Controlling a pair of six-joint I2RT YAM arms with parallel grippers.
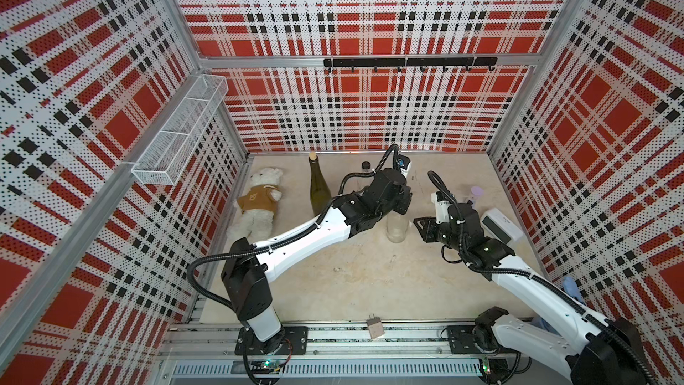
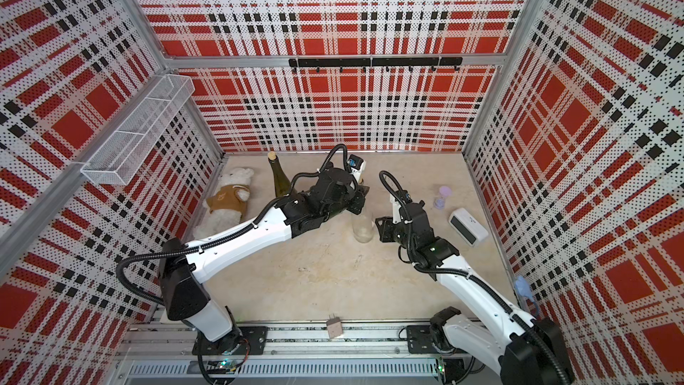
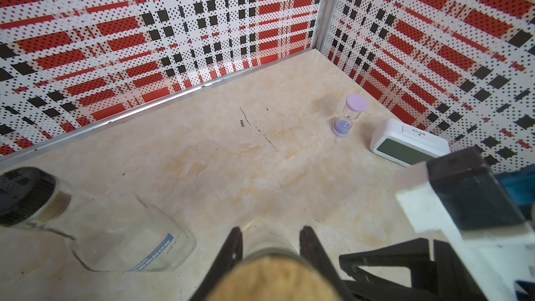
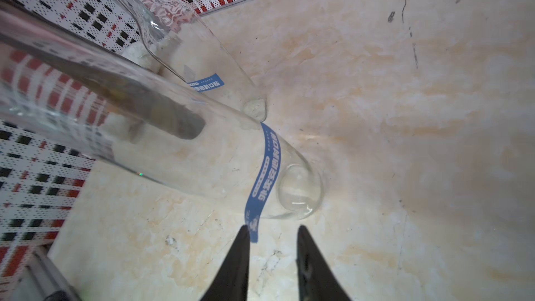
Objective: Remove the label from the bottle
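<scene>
A clear glass bottle (image 4: 223,161) with a blue label strip (image 4: 266,167) stands in front of my right gripper; the strip's lower end (image 4: 252,228) hangs past the glass. My left gripper is shut on the bottle's top, a cork filling the lower middle of the left wrist view. My right gripper is part open, its fingertips just below the label's end, with nothing clearly between them. A second glass bottle (image 3: 128,228) with a black cap and blue label stands behind.
A green bottle (image 1: 319,189) stands and a teddy bear (image 1: 256,203) lies at the left. A purple hourglass (image 3: 348,111) and white clock (image 3: 409,139) are at the right. The front of the table (image 1: 335,285) is clear.
</scene>
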